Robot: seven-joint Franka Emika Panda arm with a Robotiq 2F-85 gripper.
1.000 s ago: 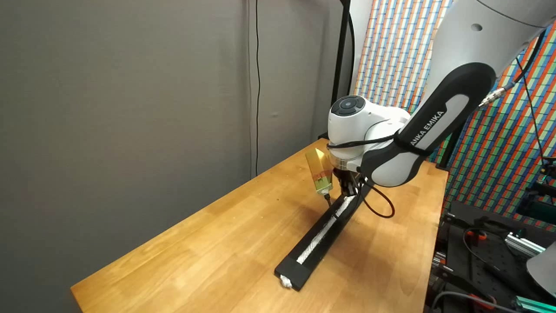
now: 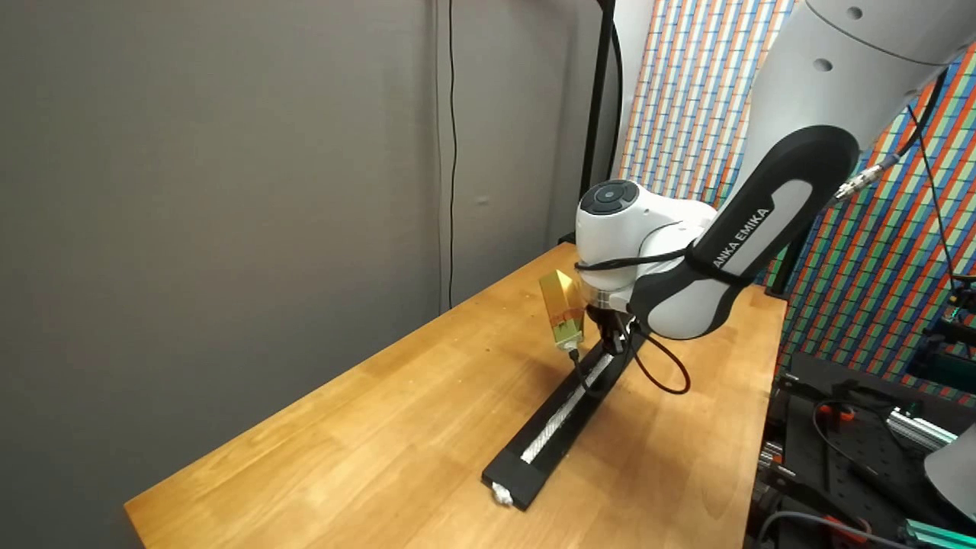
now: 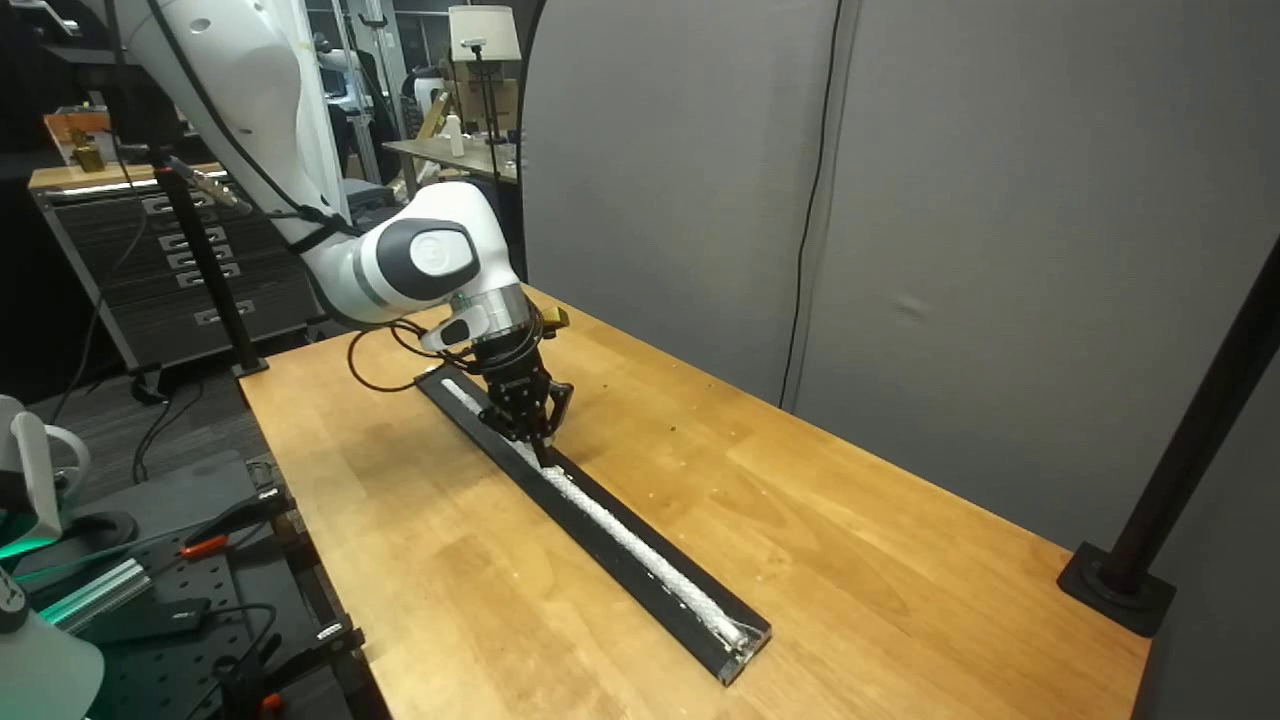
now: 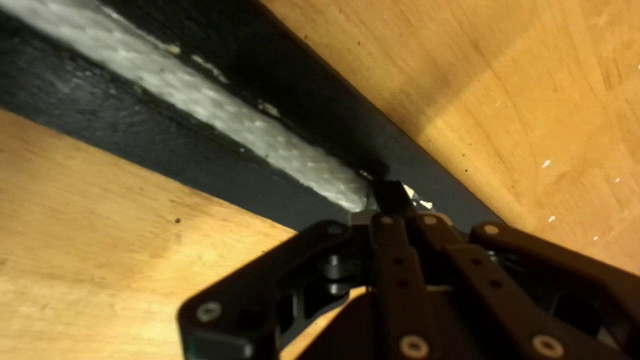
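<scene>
A long black channel (image 3: 560, 528) lies on the wooden table, with a white braided rope (image 3: 636, 546) running along its slot. The rope (image 4: 198, 99) fills the groove up to my fingertips in the wrist view. My gripper (image 3: 542, 460) points down onto the rope and slot, toward the channel's half away from the rope's knotted end (image 2: 501, 494). Its fingers (image 4: 393, 198) are together, and nothing shows between them. They stand at or against the rope; whether they press on it cannot be told. The rope beyond the fingers is hidden by the gripper in the wrist view.
The wooden table (image 2: 366, 412) is bare on both sides of the channel. A grey wall panel (image 3: 984, 240) stands along one table edge. A black post (image 3: 1200, 408) rises from a table corner, and a cable loop (image 2: 677, 389) hangs beside the wrist.
The arm and gripper have come down a little toward the channel. The channel and the visible rope end have not moved.
</scene>
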